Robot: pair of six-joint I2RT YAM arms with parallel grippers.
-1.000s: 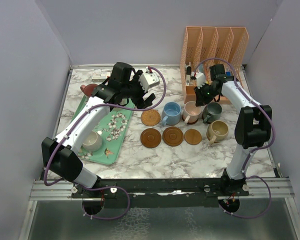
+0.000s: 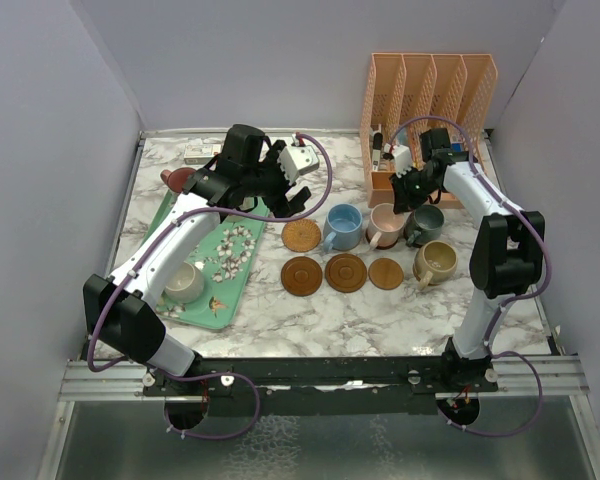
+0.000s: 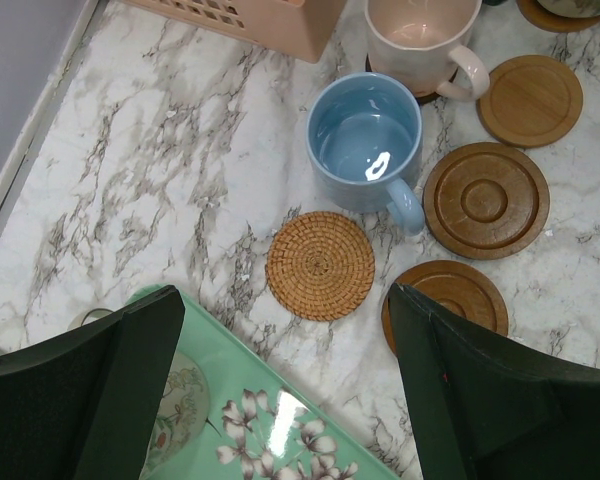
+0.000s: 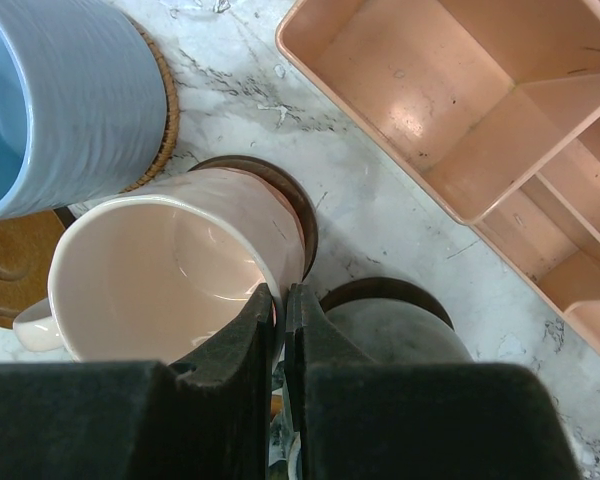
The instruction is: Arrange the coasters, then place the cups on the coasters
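A pale pink cup (image 4: 155,285) rests over a dark coaster (image 4: 298,212), with my right gripper shut on its rim; in the top view the cup (image 2: 383,228) is between the blue cup (image 2: 342,228) and the dark green cup (image 2: 425,228). In the left wrist view my left gripper stands open above the table, with a woven coaster (image 3: 320,265) and three wooden coasters (image 3: 486,200) below it, the pink cup (image 3: 420,40) at the top.
A pink organizer (image 4: 410,80) stands behind the cups. A green tray (image 2: 220,300) with cups is at the left. An olive cup (image 2: 436,262) sits at the right. The front of the table is clear.
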